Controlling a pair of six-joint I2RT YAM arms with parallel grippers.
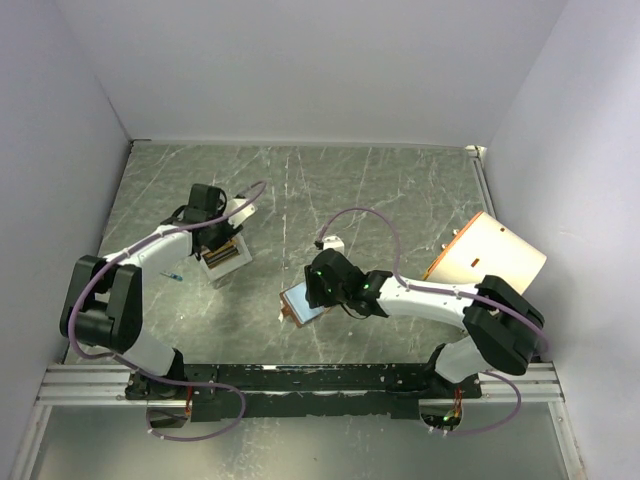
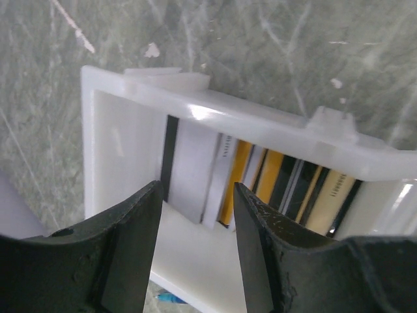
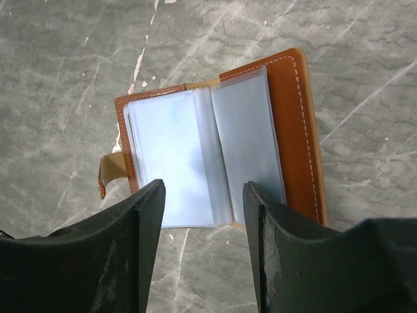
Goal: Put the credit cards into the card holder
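Observation:
A white tray (image 1: 228,262) on the left holds a row of credit cards (image 2: 296,189) standing on edge; the left wrist view shows white, yellow, black and tan ones. My left gripper is open above the row, fingertips over its white end, nothing between them. The brown leather card holder (image 3: 296,130) lies open at the middle front, with clear sleeves (image 3: 176,150) inside. My right gripper is open just over it, nothing between its fingertips.
A tilted cream board (image 1: 485,250) with an orange edge stands at the right. A small blue item (image 1: 172,276) lies left of the tray. The back middle of the grey table (image 1: 350,180) is clear.

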